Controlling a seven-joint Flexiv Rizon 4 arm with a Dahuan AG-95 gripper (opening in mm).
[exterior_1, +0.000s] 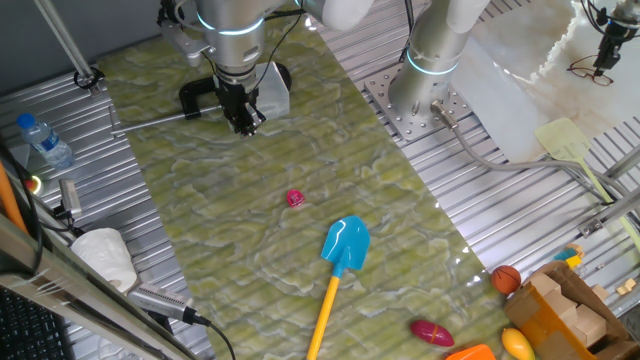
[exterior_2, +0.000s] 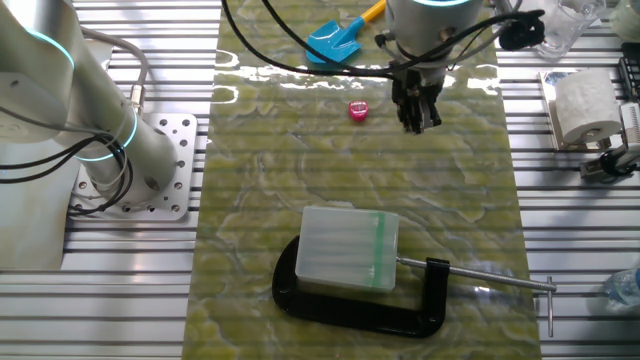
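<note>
My black gripper (exterior_1: 250, 128) hangs above the green marbled mat, near the clear box in exterior view 1. In exterior view 2 the same gripper (exterior_2: 421, 126) points down, to the right of a small pink-red round object (exterior_2: 358, 110) and apart from it. Its fingertips are small and dark, and whether a gap lies between them is unclear. Nothing visible hangs from them. The pink-red object (exterior_1: 295, 198) rests alone on the mat. Below it lies a toy shovel with a blue blade (exterior_1: 346, 243) and a yellow handle (exterior_1: 322, 318).
A translucent box (exterior_2: 340, 248) stands by a black clamp (exterior_2: 360, 318) whose long screw sticks out sideways. A purple oval toy (exterior_1: 431, 332), a small basketball (exterior_1: 505, 279), a lemon (exterior_1: 517, 344) and a cardboard box (exterior_1: 565, 318) occupy the lower right. Mid-mat is mostly clear.
</note>
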